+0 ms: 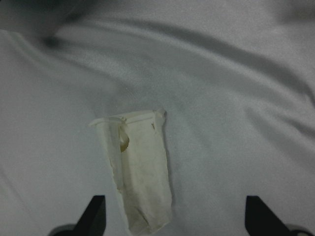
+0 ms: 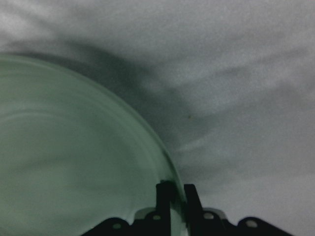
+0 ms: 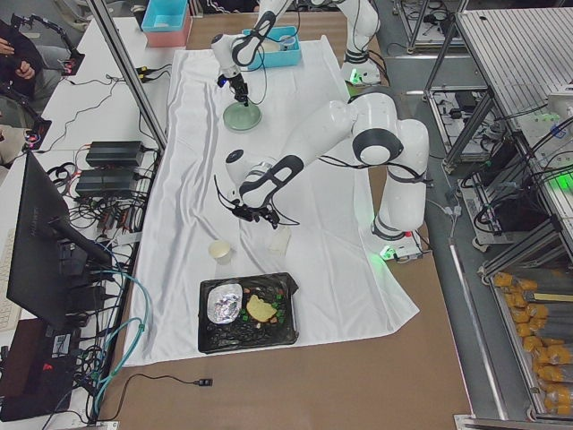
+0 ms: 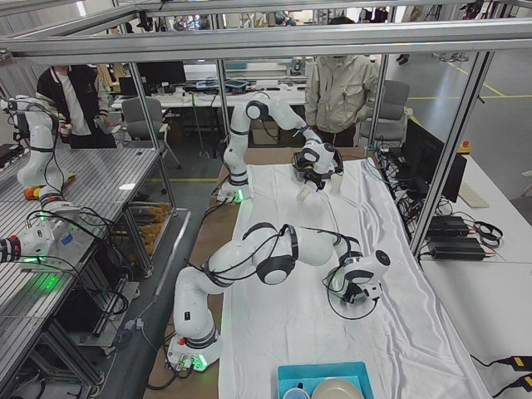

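A pale paper packet (image 1: 142, 177), creased and partly folded, lies on the white cloth. My left gripper hangs above it, open, fingers on either side of the view with nothing between; in the camera left view it (image 3: 255, 215) is just above the packet (image 3: 278, 240). My right gripper is at the rim of a green plate (image 2: 74, 147), its fingers close together on either side of the rim, shut on it. The plate (image 3: 242, 116) lies on the far part of the cloth.
A cream cup (image 3: 221, 251) stands left of the packet. A black tray (image 3: 215, 336) with a foil dish and food lies at the near end. A blue bin (image 4: 324, 371) with dishes sits beyond the plate. The cloth's middle is mostly clear.
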